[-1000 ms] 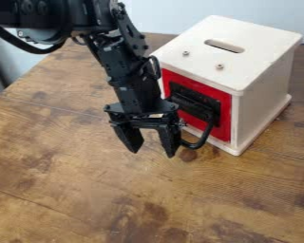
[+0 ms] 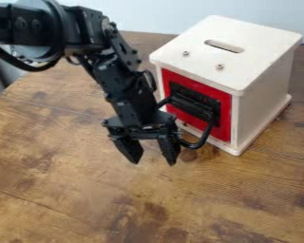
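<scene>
My black gripper (image 2: 148,150) hangs open over the wooden table (image 2: 79,199) in the middle of the view, its two fingers pointing down with nothing between them. To its right stands a pale wooden box (image 2: 250,57) with a slot in its top and a red front panel (image 2: 175,74) carrying a black fitting (image 2: 199,102). The gripper is in front of that panel, low and to the left; whether it touches the box cannot be told.
The table is clear on the left and across the front. A pale wall shows behind the table's far left edge.
The arm and gripper have shifted slightly, the upper arm tilting a little down and left. The gripper stays open and the box has not moved.
</scene>
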